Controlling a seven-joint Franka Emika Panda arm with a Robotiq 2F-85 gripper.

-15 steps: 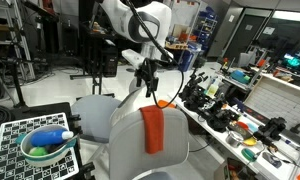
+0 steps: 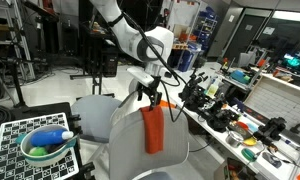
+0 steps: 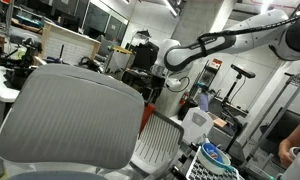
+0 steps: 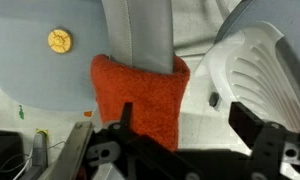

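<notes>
A red towel (image 2: 153,130) hangs over the top of a grey chair back (image 2: 130,145). Just above the towel's upper edge is my gripper (image 2: 148,100), pointing downward. From the wrist, the towel (image 4: 140,100) is seen below, folded over the chair's rim (image 4: 140,30), and my gripper has its fingers spread wide to either side of it. Nothing is held between them. In the second exterior view, a nearer chair back hides part of the scene; only a strip of the towel (image 3: 147,115) shows beneath the gripper (image 3: 148,97).
Another chair (image 3: 70,115) with a broad grey back fills the front of the second exterior view. A white slatted chair (image 4: 255,75) lies right of the towel in the wrist view. A bowl of items (image 2: 48,140) stands on a checkered surface at left. A cluttered bench (image 2: 230,115) runs behind.
The arm has come down and shifted right in the first exterior view, bringing my gripper closer to the towel's top edge. The towel and chairs look unmoved.
</notes>
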